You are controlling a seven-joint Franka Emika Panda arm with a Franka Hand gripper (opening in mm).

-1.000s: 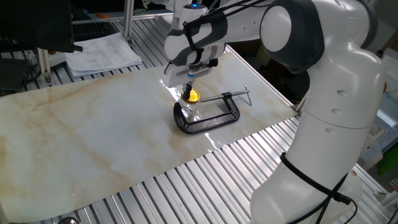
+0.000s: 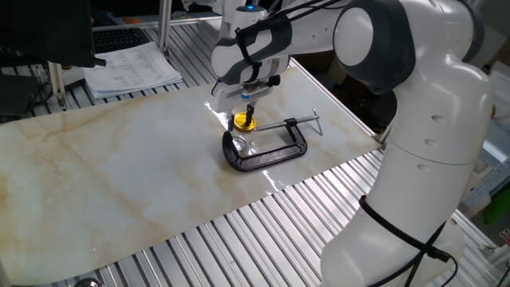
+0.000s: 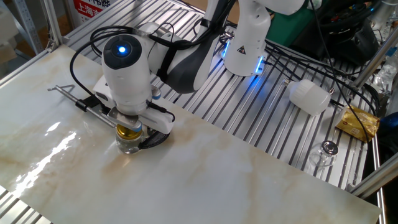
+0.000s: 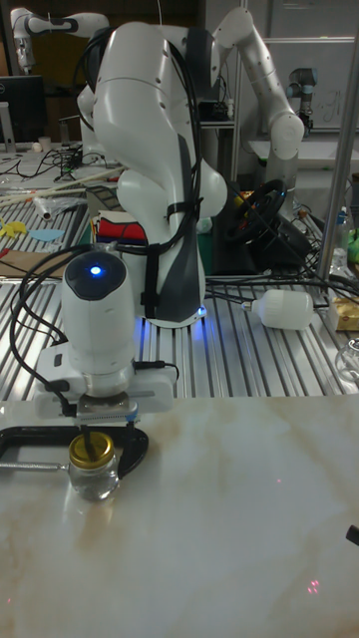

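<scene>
A clear glass jar with a gold lid (image 2: 245, 122) stands upright on the marbled board, within the mouth of a black C-clamp (image 2: 267, 162). The clamp lies flat, its steel screw (image 2: 275, 125) pointing toward the jar; whether it touches the glass I cannot tell. My gripper (image 2: 241, 119) points straight down at the lid and is open, with one dark finger (image 2: 249, 115) at the lid's right side and a dark tip at its left. In exterior view 2 the hand hides the fingers, while the jar (image 3: 129, 146) shows below it. From the front, a dark finger overlaps the lid (image 4: 93, 450).
The marbled board (image 2: 103, 183) is largely bare away from the clamp. Papers (image 2: 134, 70) lie beyond its far edge. On the slatted table are a white bulb-shaped object (image 3: 309, 97), a gold packet (image 3: 357, 123) and a small glass vessel (image 3: 324, 153).
The gripper's fingers have spread: earlier they stood together over the lid's left part, and now they are apart at its two sides. Jar, clamp and arm look unmoved.
</scene>
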